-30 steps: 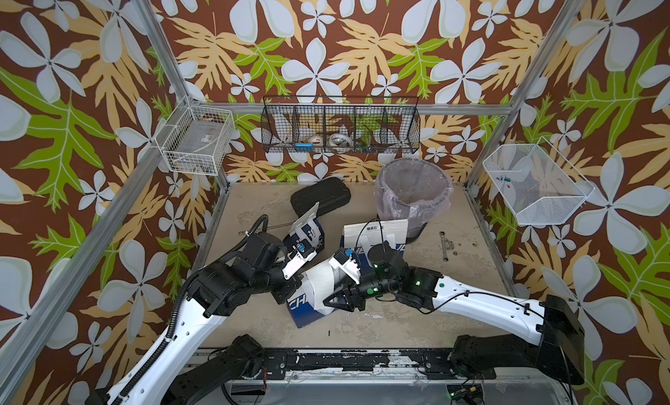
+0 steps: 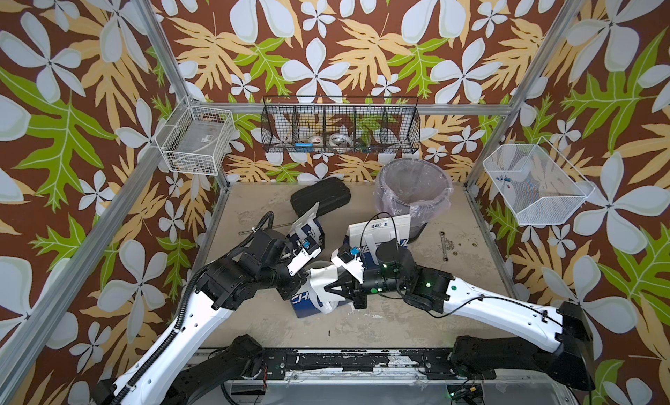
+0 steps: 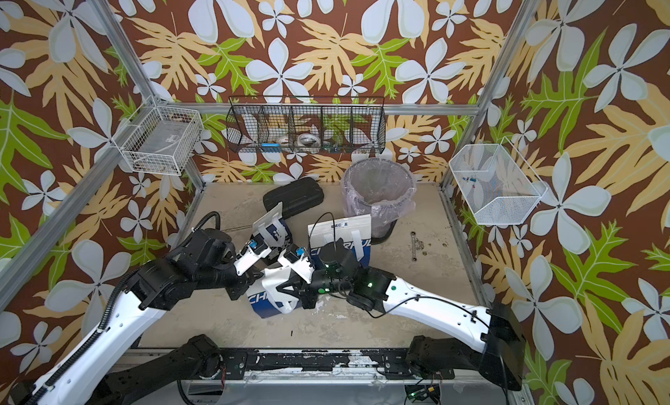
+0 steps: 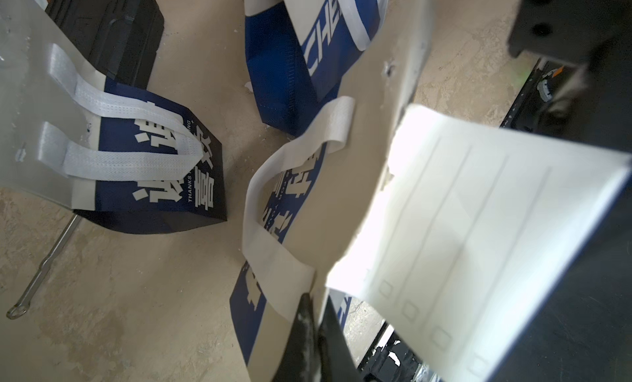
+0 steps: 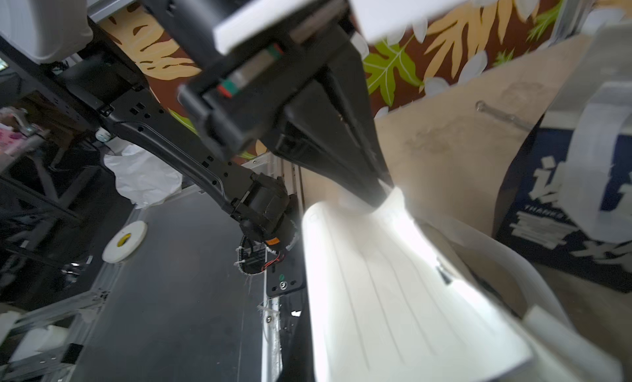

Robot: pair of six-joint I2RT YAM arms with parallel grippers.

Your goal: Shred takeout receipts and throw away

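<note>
A takeout bag (image 4: 368,132), white above and blue below, leans tilted at the centre of the table. My left gripper is shut on its upper edge by the white handle (image 4: 263,204). The white receipt (image 4: 474,237) stands out from that bag, one edge still against the bag's panel. At a corner of the receipt, my right gripper is shut on the paper. Two more blue-and-white bags stand behind: one at the left (image 2: 307,232), one at the right (image 2: 377,230), partly hidden by the right arm.
A lined trash bin (image 2: 415,185) stands at the back right. A black case (image 2: 321,195) lies at the back left, near a thin metal rod (image 4: 46,270). Wire baskets hang on the walls. Bare table shows at the front left and far right.
My left gripper has shifted a little to the right and my right gripper has moved up, and the held bag has moved slightly with them. The right arm's elbow has swung outward. The bags behind look nearly unchanged.
</note>
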